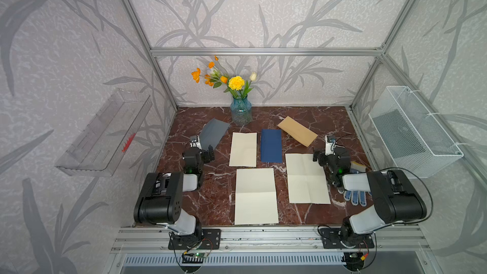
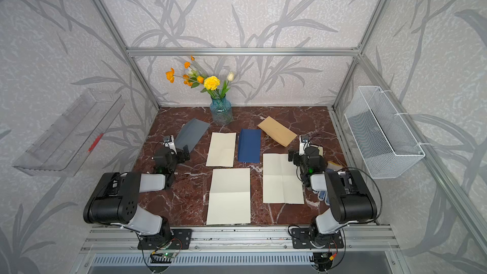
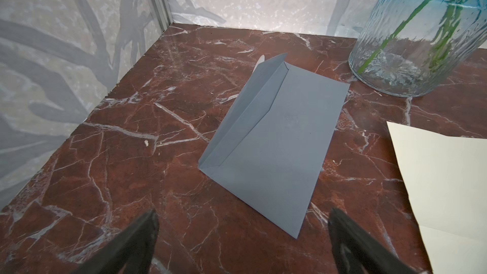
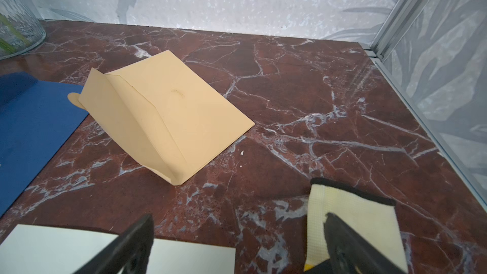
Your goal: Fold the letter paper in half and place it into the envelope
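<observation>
Three cream letter sheets lie on the marble table: a creased one at the front centre point(image 1: 256, 208), a creased one on the right point(image 1: 300, 187), and a smaller-looking one behind point(image 1: 243, 149). Three envelopes lie at the back: a grey envelope point(image 3: 294, 137) with its flap raised, a dark blue envelope point(image 1: 271, 146), and a tan envelope point(image 4: 177, 111), flap lifted. My left gripper stands open in front of the grey envelope, nothing between its fingers. On the right, my right gripper is open and empty over the right sheet's far edge.
A blue glass vase point(image 1: 241, 110) with flowers stands at the back. A glove point(image 4: 350, 218) lies at the right side of the table. Baskets hang on both walls, a clear one point(image 1: 109, 134) on the left and a white mesh one point(image 1: 416, 132) on the right.
</observation>
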